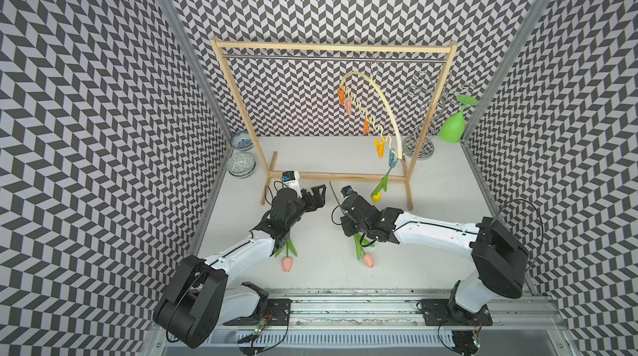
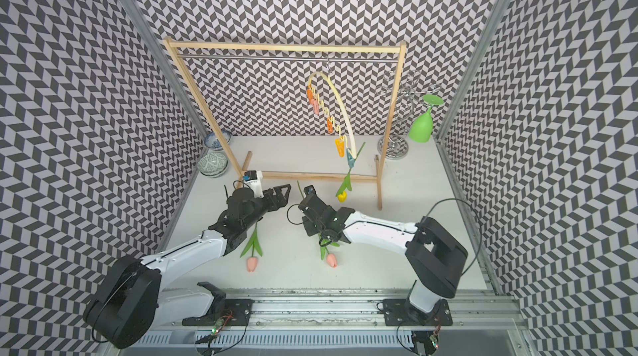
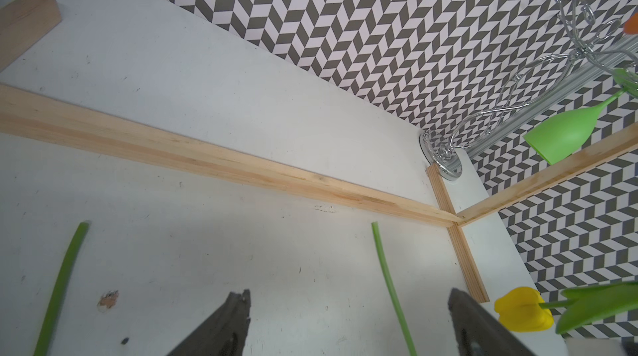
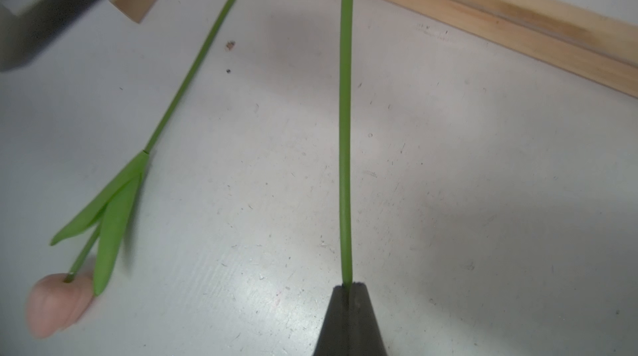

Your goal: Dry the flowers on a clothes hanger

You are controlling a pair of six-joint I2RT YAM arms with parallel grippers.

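Observation:
My right gripper is shut on the thin green stem (image 4: 345, 123) of a pink tulip, whose head (image 1: 368, 260) shows toward the table's front in the top left view. A second pink tulip (image 4: 59, 302) lies on the table to the left, its upper stem hidden under the left arm from above. Open and empty, my left gripper hovers over the table left of the held stem. A yellow hanger (image 1: 382, 95) hangs from the rack's rail with several clips, orange ones (image 1: 379, 148) among them. Its near blue clip (image 1: 392, 158) holds a yellow tulip (image 1: 376, 197) head down.
The wooden rack (image 1: 339, 176) spans the table's middle, its low bar just beyond both grippers. Two bowls (image 1: 240, 164) sit at the left edge. A metal stand (image 1: 420, 148) with a green goblet (image 1: 452, 127) is at the right rear. Front right table is clear.

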